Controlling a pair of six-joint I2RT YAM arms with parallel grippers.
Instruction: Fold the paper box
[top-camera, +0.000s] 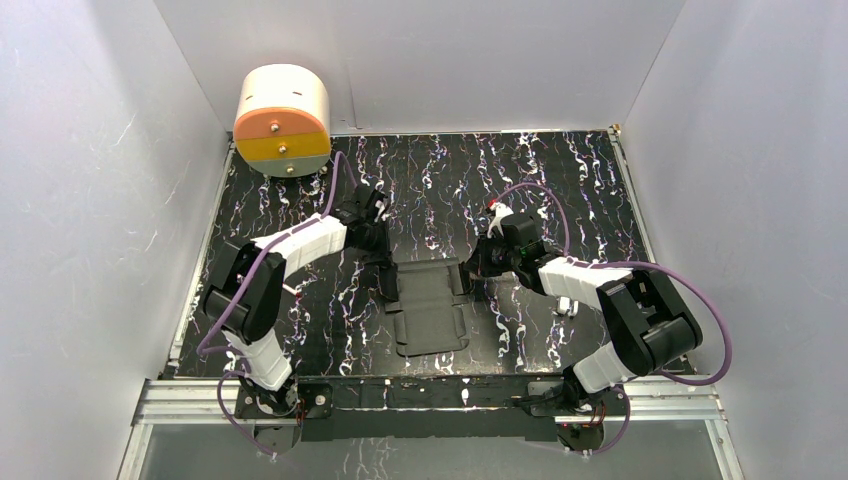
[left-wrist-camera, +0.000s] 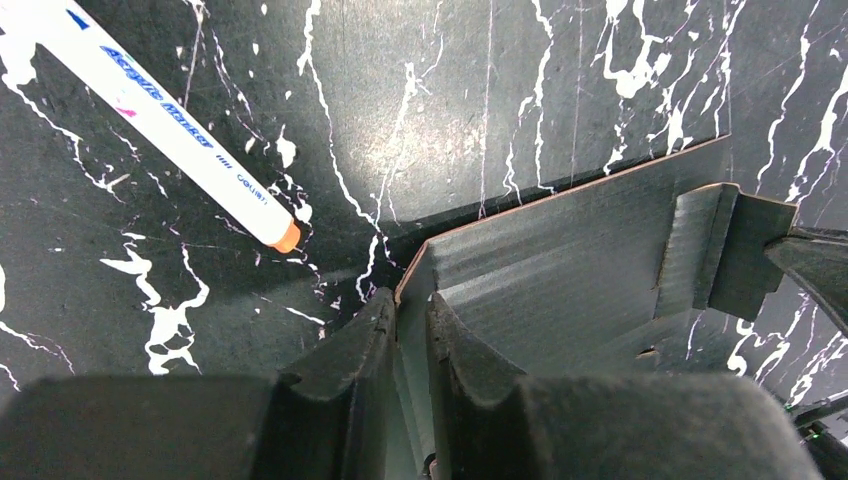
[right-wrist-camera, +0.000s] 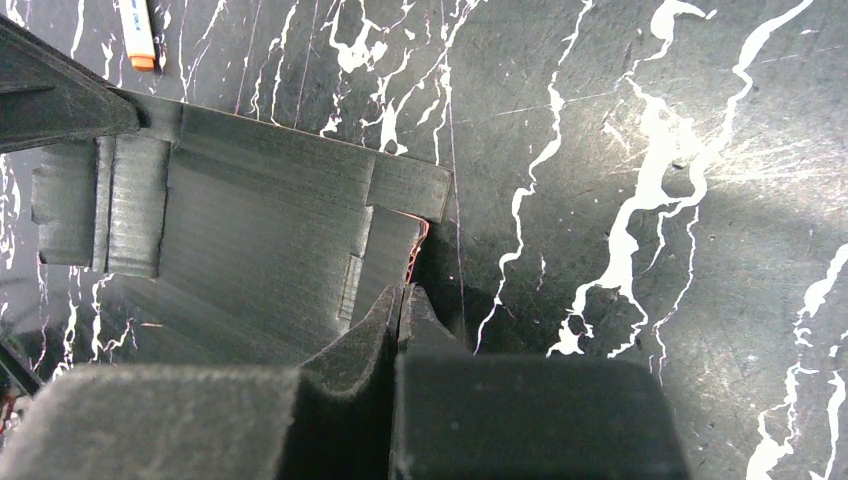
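The black cardboard box lies mostly flat at the table's front middle, its two upper side flaps raised. At its left flap is my left gripper. In the left wrist view the fingers stand slightly apart, and the flap's edge shows in the gap. My right gripper is at the opposite side. The right wrist view shows that gripper shut, its tips against the end of the folded right flap; nothing clearly shows between them. The lower parts of the flaps are hidden behind the fingers.
A white marker with an orange end lies left of the box. At the back left stands a rounded cabinet with coloured drawers. Small white items lie under the right arm. The table's back middle is clear.
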